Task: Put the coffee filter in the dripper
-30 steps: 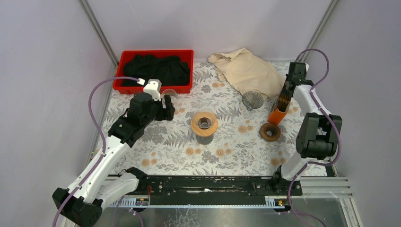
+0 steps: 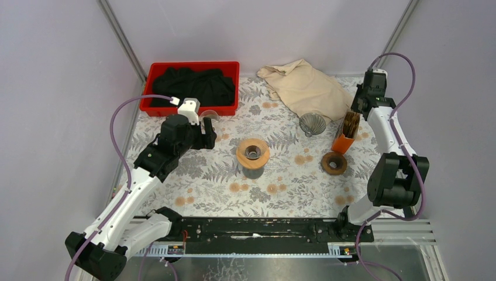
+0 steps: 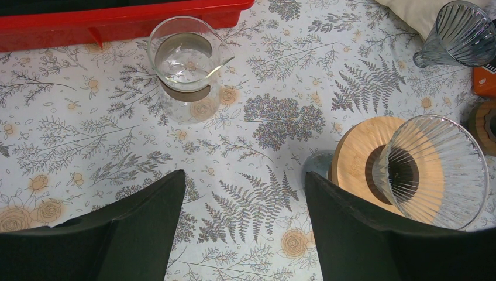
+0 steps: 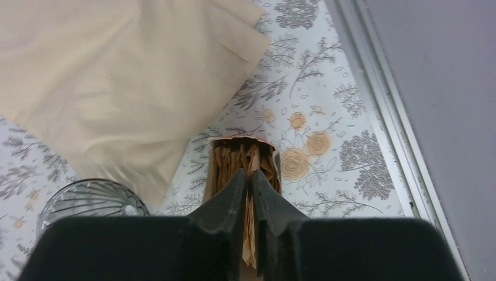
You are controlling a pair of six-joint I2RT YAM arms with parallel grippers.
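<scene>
In the top view the dripper (image 2: 253,152), a ribbed clear cone in a wooden collar (image 2: 265,157), stands over a glass vessel near mid-table. It appears large and empty at the right of the left wrist view, its glass cone (image 3: 462,170) facing up. An orange box (image 2: 341,144) at the right holds several brown filters (image 4: 225,165) on edge. Over its far end, my right gripper is nearly closed, with a brown coffee filter (image 4: 249,253) showing in the narrow gap between its fingers. My left gripper hangs open and empty left of the dripper.
A glass cup (image 3: 186,76) stands by the red bin (image 2: 233,82) at the back left. A ribbed glass (image 2: 313,123) stands beside the box, near a beige cloth (image 2: 307,88). A wooden ring (image 2: 334,163) sits in front of the box. The table's front middle is clear.
The left arm is unmoved.
</scene>
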